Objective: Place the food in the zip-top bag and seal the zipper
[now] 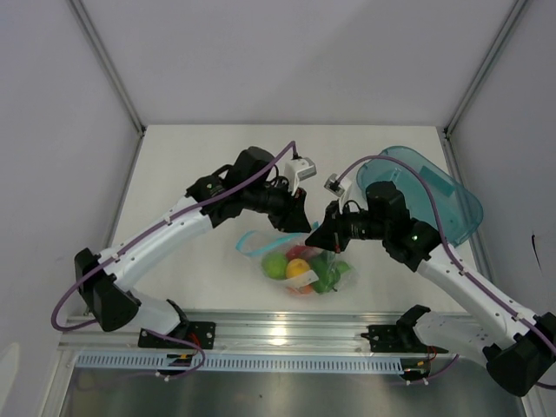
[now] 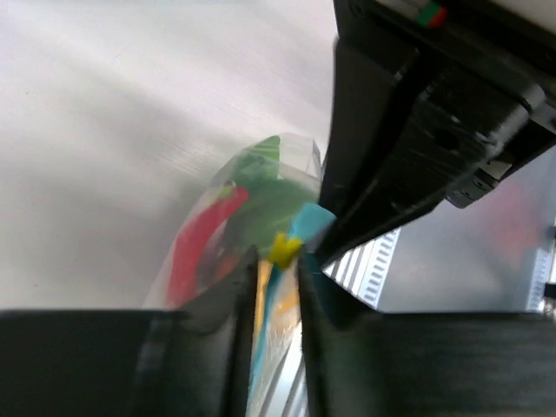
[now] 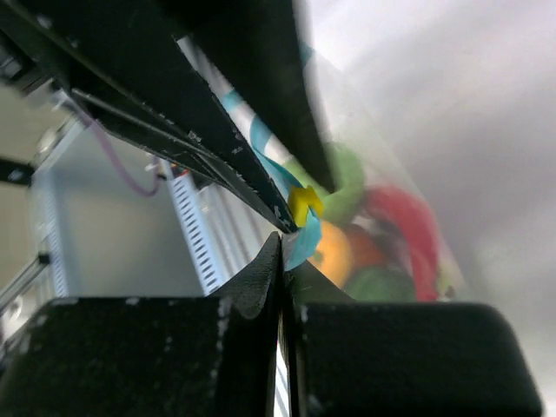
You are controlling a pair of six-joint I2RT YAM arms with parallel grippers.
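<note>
The clear zip bag (image 1: 300, 278) holding green, red, yellow and orange food lies at the front centre of the table, its blue zipper (image 2: 309, 221) with a yellow slider (image 2: 284, 249). My right gripper is shut on the zipper end by the slider. My left gripper is over the zipper close beside the right one, its fingers part open around the zipper near the slider; whether they touch it I cannot tell.
A teal plastic bin (image 1: 460, 208) stands at the back right. The table (image 1: 182, 261) is otherwise clear to the left and behind. A metal rail (image 1: 278, 357) runs along the front.
</note>
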